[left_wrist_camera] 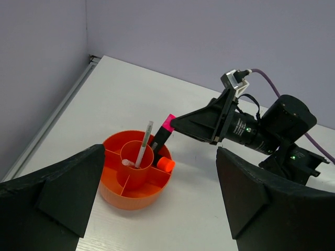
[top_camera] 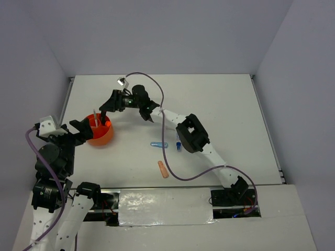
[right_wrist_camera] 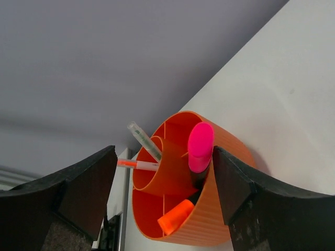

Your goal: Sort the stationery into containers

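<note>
An orange divided pot (top_camera: 99,137) sits at the left of the table, holding pale sticks, an orange-capped item (left_wrist_camera: 165,164) and a pink-capped dark marker (right_wrist_camera: 200,146). My right gripper (top_camera: 110,102) is at the marker's top, its fingers either side of the pink cap in the right wrist view; whether they grip it is unclear. My left gripper (top_camera: 70,129) stands open left of the pot. Two blue items (top_camera: 158,144) (top_camera: 178,145) and a tan piece (top_camera: 163,169) lie on the table.
Walls enclose the table (top_camera: 230,104) at the back and sides. Its right half and front left are mostly clear.
</note>
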